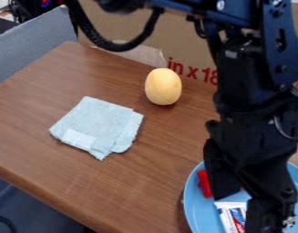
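My black gripper (249,187) fills the right side of the view, low over a light blue plate (200,216). A red object (205,182) on the plate is mostly hidden behind the gripper, and a white packet (231,216) with blue and red print lies below it, also partly covered. The gripper's fingers are dark and overlap one another, and what is between them is hidden. A folded pale blue cloth (97,126) lies on the wooden table (66,191) at left, and a yellow egg-shaped object (163,86) stands behind it.
A cardboard box (188,59) stands along the back. A grey padded edge (29,45) runs along the table's left side. The table around the cloth is otherwise clear.
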